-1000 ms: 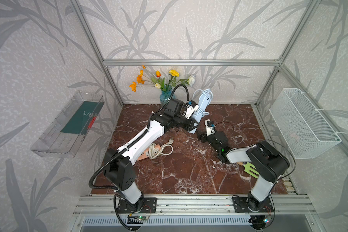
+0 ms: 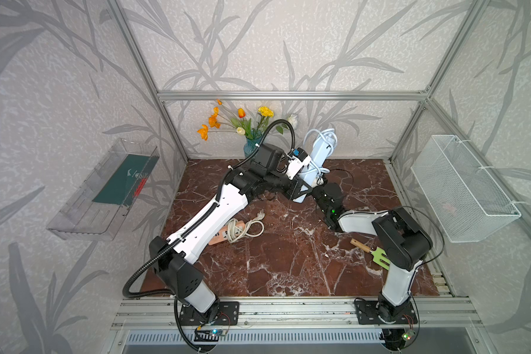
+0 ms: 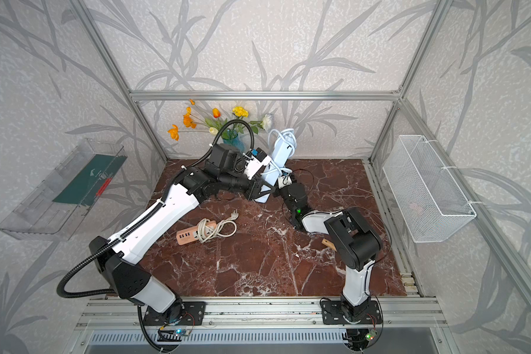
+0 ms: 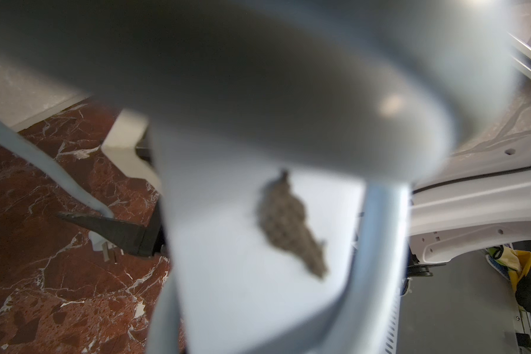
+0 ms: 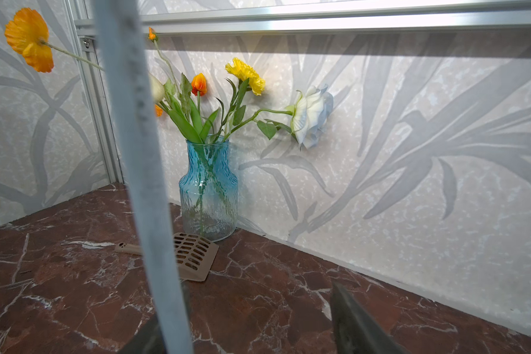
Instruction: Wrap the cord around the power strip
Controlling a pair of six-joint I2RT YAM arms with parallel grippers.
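The light blue power strip is held upright and tilted above the table, pale cord looped round it, in both top views. My left gripper is shut on it near its lower part; the strip fills the left wrist view, blurred. My right gripper is just beside and behind the strip's lower half. In the right wrist view its two blurred fingertips stand apart at the bottom, with a length of cord hanging close in front of the left one; I cannot tell whether it touches.
A vase of flowers and a slotted spatula stand and lie at the back. A pink power strip lies front left, a green fork tool front right. A wire basket hangs on the right side wall, a clear plastic box on the left.
The held strip has risen and moved slightly right with my left gripper. My right gripper has moved back and up to the strip's lower part.
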